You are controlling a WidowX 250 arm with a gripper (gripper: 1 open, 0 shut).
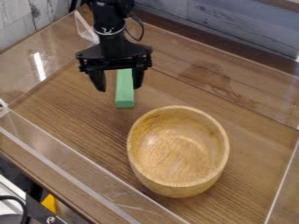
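The black robot gripper [117, 74] hangs open in the upper middle of the camera view, its two dark fingers spread on either side of a green rectangular block [124, 94]. The block lies on the wooden table, partly behind the gripper at its upper end; whether the fingers touch it cannot be told. A large light-wood bowl [177, 152], empty, stands in the lower right, apart from the block.
The wooden table [239, 79] is largely clear to the right and left. A wall runs along the back, and cables and a small yellow object [49, 201] are at the lower left edge.
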